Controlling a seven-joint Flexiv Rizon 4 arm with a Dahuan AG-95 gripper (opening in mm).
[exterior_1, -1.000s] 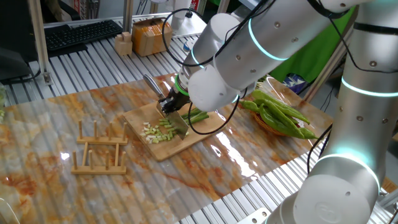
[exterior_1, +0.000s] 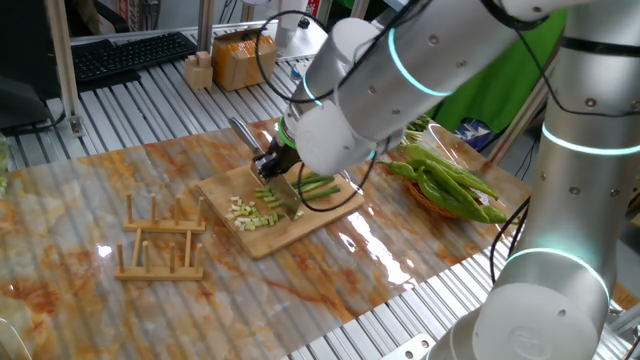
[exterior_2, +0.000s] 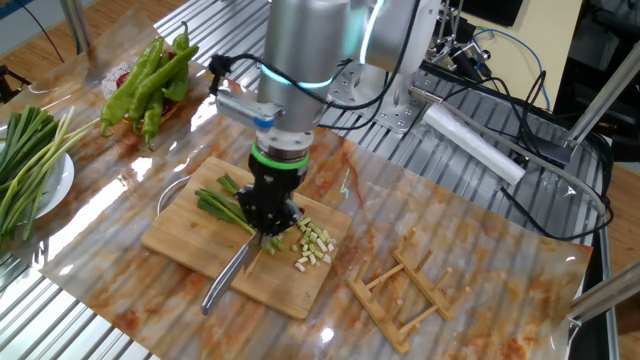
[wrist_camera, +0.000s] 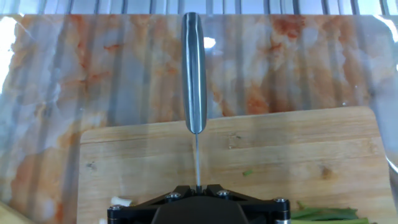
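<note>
A knife with a silver handle (wrist_camera: 194, 74) is in my gripper, which is shut on the top of its blade in the wrist view. The blade (exterior_1: 286, 196) stands upright over the wooden cutting board (exterior_1: 262, 242), between cut pieces and longer green stalks. Chopped pale-green pieces (exterior_2: 314, 243) lie to one side of the blade. Uncut green stalks (exterior_2: 222, 207) lie on its other side. Whether the blade's edge touches the board cannot be told. The handle sticks out past the board's edge in exterior view 2.
A wooden peg rack (exterior_1: 160, 272) stands apart from the board. Long green peppers (exterior_1: 445, 185) fill a basket on the board's other side. A white plate (exterior_2: 62, 185) of leafy stalks sits at the left in exterior view 2. Bare tabletop lies between rack and board.
The arm, with the knife in the gripper, has shifted slightly left in exterior view 1. The board, rack and peppers stay where they were.
</note>
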